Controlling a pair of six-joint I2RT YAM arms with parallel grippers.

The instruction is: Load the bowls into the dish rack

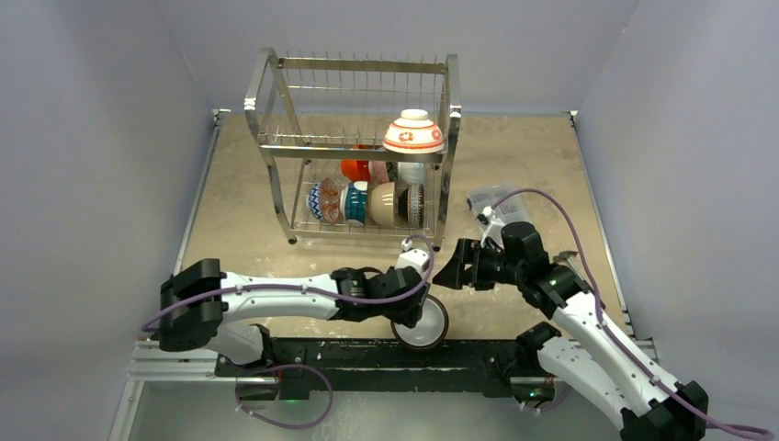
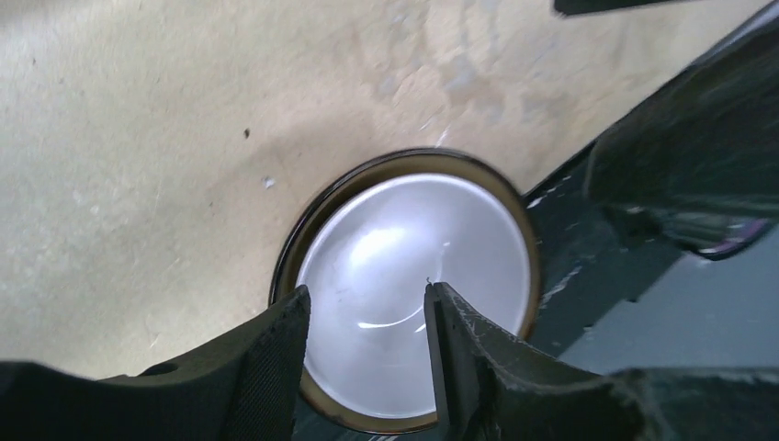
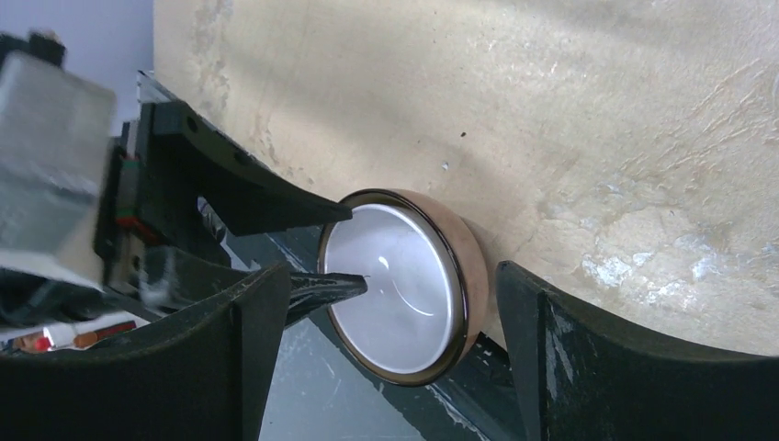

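Observation:
A bowl (image 1: 424, 323) with a white inside and brown rim sits upright at the table's front edge. Over its left side is my left gripper, its two fingers apart and nothing held between them. The right wrist view shows those left fingers (image 3: 317, 213) reaching across the bowl's mouth (image 3: 395, 276); whether they touch it I cannot tell. Just up and right of the bowl in the top view, my right gripper (image 1: 441, 281) is open and empty. Behind stands the metal dish rack (image 1: 358, 156), an orange-patterned white bowl (image 1: 413, 136) upside down on its upper tier.
Several bowls, among them a teal one (image 1: 355, 204) and a beige one (image 1: 382, 204), stand on edge in the rack's lower tier. A clear plastic container (image 1: 496, 204) lies right of the rack. Both grippers are close together near the bowl.

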